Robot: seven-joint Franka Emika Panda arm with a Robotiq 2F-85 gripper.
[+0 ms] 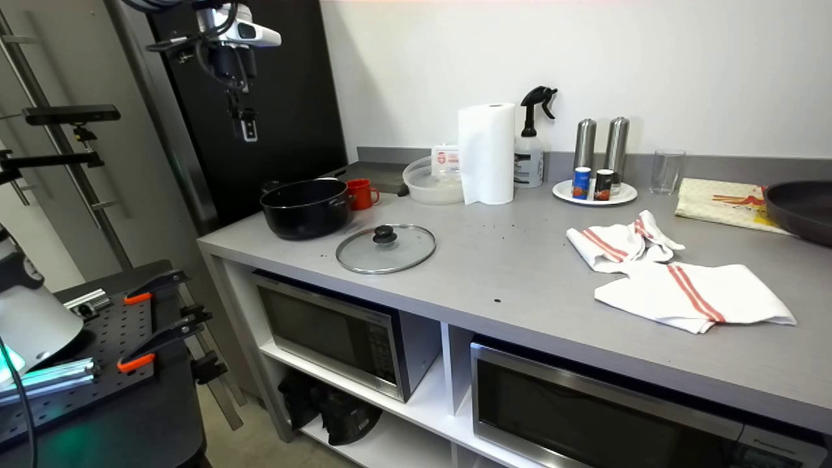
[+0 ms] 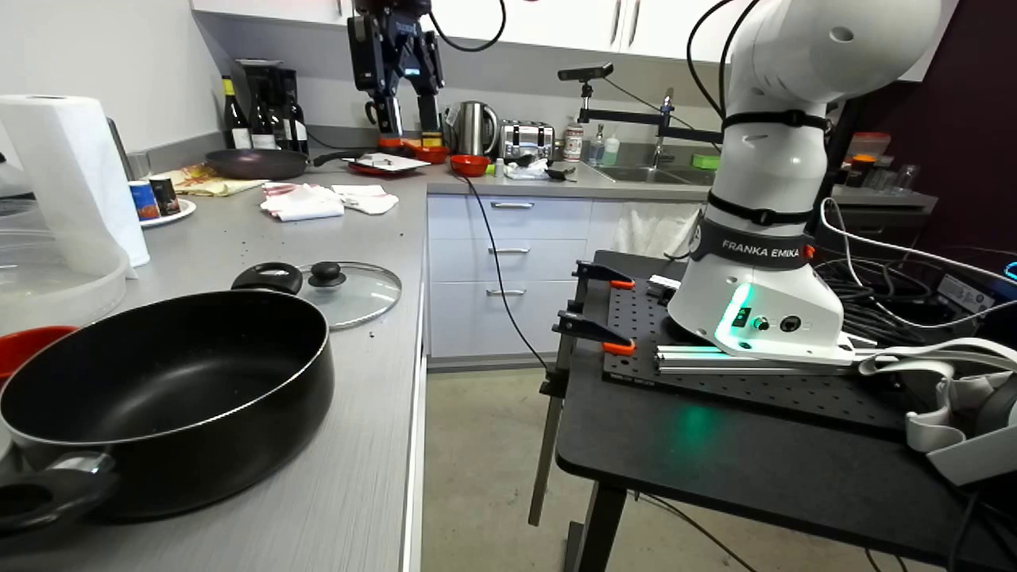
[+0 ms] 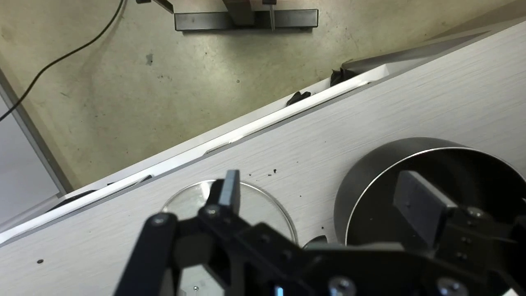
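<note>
My gripper (image 2: 405, 122) hangs open above the counter, its two fingers well apart and nothing between them. In the wrist view one finger (image 3: 229, 192) overlaps the glass lid (image 3: 264, 209), and the other finger overlaps the black pot (image 3: 367, 177); both things lie below, apart from the gripper. The pot (image 1: 308, 218) stands uncovered near the counter's left end and looks empty from the second exterior view. Beside it the round lid (image 1: 413, 242) lies flat, its black knob (image 1: 384, 233) upward.
A red mug (image 1: 361, 194), a clear plastic bowl (image 1: 425, 187) and a paper towel roll (image 1: 487, 156) stand behind the pot and lid. Striped towels (image 1: 694, 292) lie farther right. The counter (image 1: 483, 261) between lid and towels is clear.
</note>
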